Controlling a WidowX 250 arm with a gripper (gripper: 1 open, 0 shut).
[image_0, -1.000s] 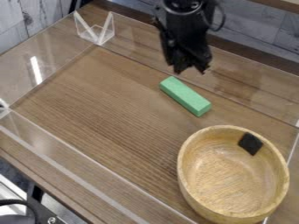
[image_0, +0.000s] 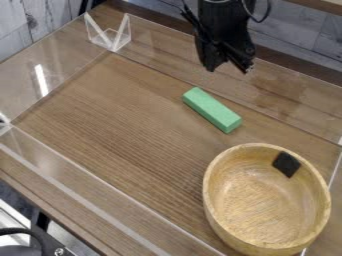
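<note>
My black gripper (image_0: 210, 62) hangs over the back middle of the wooden table, above and behind a green block (image_0: 211, 110); whether its fingers are open or shut is hard to make out. The green block lies flat on the wood, apart from the gripper.
A large round beige bin (image_0: 265, 220) with a small black patch on its rim stands at the front right. A clear plastic holder (image_0: 110, 30) is at the back left. A wall edges the table at the back right. The left and middle of the table are otherwise clear.
The gripper has moved back a little from near the green block. The block and bin have not moved.
</note>
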